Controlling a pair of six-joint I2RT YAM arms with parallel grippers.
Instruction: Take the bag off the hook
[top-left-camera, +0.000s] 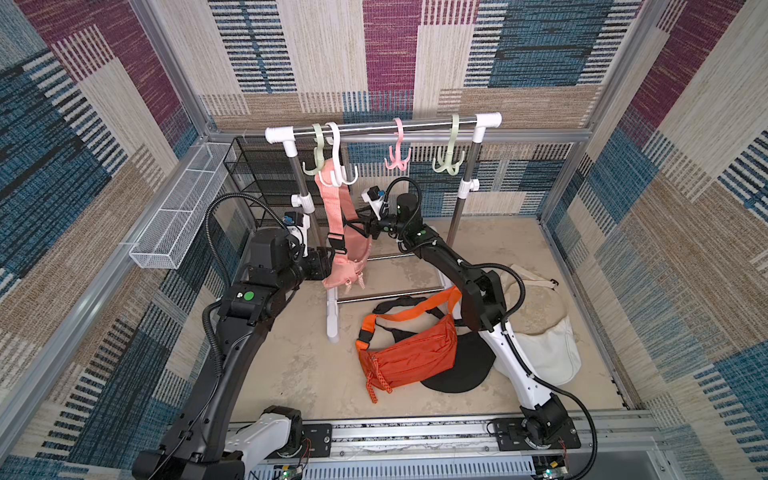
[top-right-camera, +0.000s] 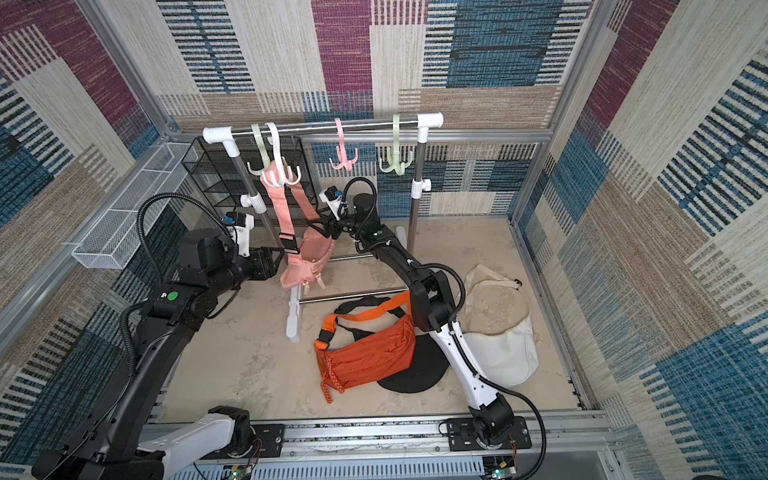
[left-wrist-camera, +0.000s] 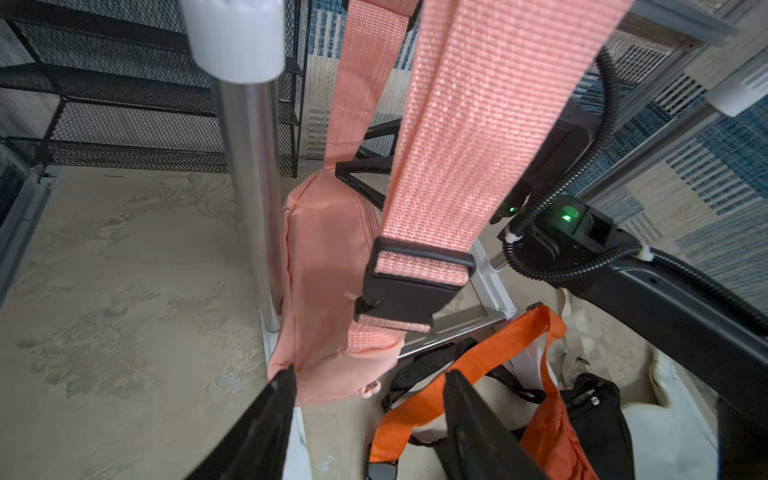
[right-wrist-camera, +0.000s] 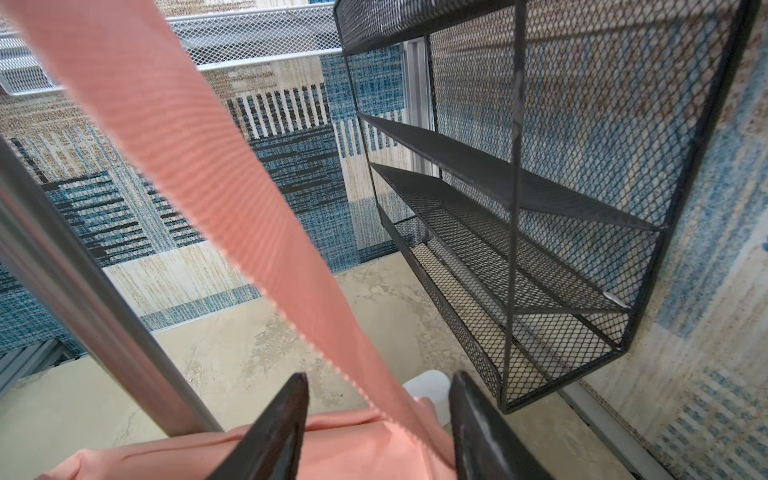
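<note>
A pink bag (top-left-camera: 350, 254) hangs by its strap (top-left-camera: 334, 209) from a hook at the rack's left end; the white hook (top-left-camera: 337, 164) and a pale green one overlap there, so I cannot tell which bears it. My left gripper stands open to the left of the bag, nothing between its fingers, with the black buckle (left-wrist-camera: 412, 284) ahead of it. On the bag's right side, my right gripper is open, and the strap (right-wrist-camera: 320, 296) runs down between its fingers just above the bag body (right-wrist-camera: 336, 452).
Farther right on the rail hang a pink hook (top-left-camera: 397, 148) and a green hook (top-left-camera: 450, 152), both empty. An orange bag (top-left-camera: 412, 356), a black item (top-left-camera: 464, 372) and a white bag (top-left-camera: 552, 352) lie on the floor. A black mesh shelf (right-wrist-camera: 512, 200) stands behind.
</note>
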